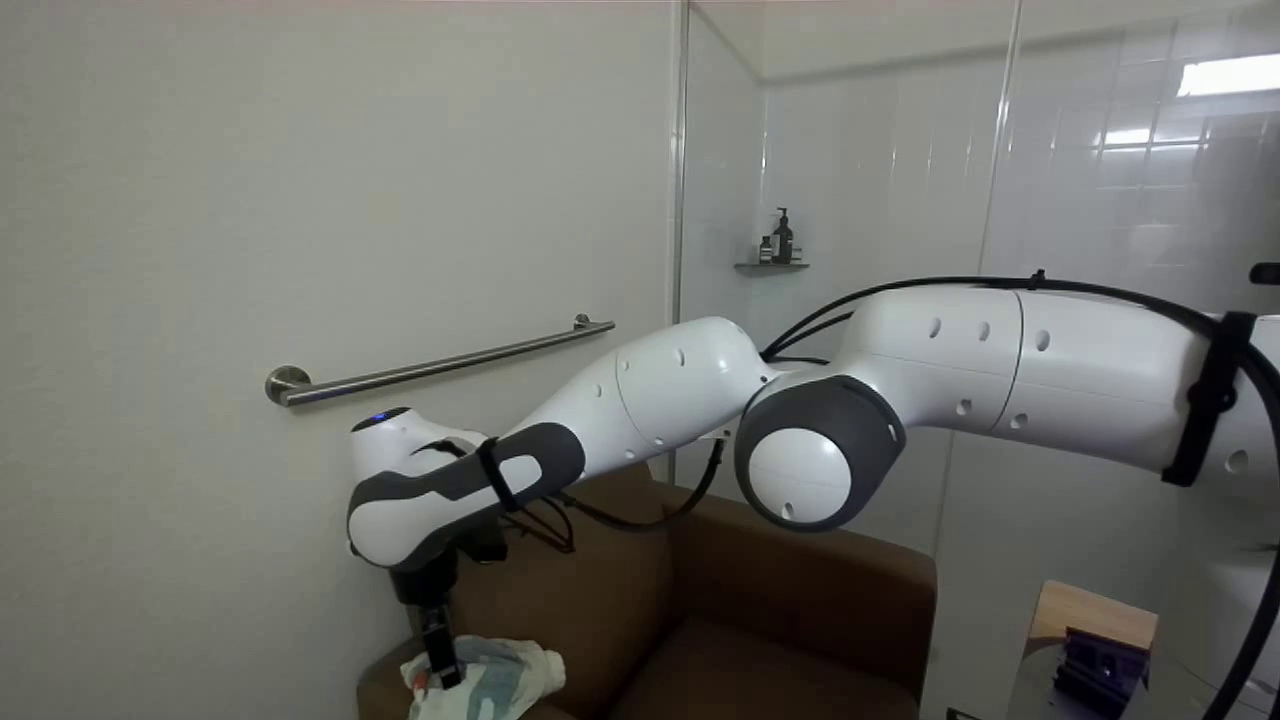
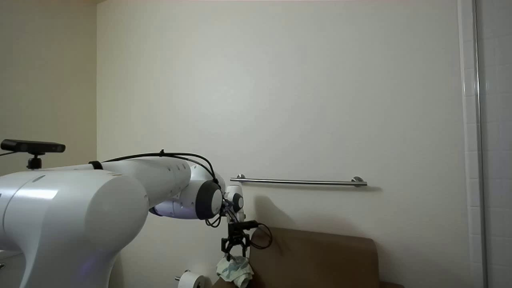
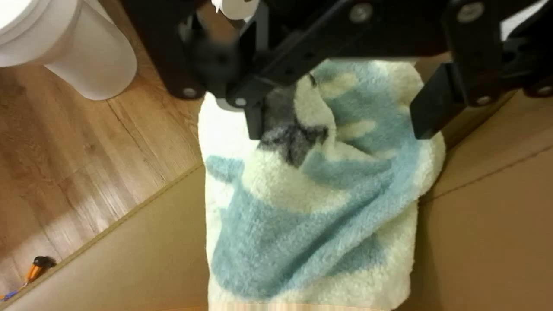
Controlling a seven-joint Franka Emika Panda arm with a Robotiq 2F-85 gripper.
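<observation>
A fluffy cloth [image 3: 311,228], white and blue with a dark grey patch, lies rumpled over the brown armrest. Above it, my gripper has its fingers [image 3: 433,111] spread well apart, and part of the cloth shows between and below them. In exterior view 1 the gripper [image 1: 446,678] points down in front of the cloth [image 1: 498,684]. From exterior view 2, the gripper [image 2: 236,257] stands over the top of the cloth [image 2: 235,272]. Whether the fingertips touch the fabric I cannot tell.
The brown armchair [image 1: 780,576] stands against the wall below a metal grab bar [image 1: 456,367]. A white toilet is on the wood floor beside the armrest. A toilet paper roll [image 2: 191,280] hangs low on the wall.
</observation>
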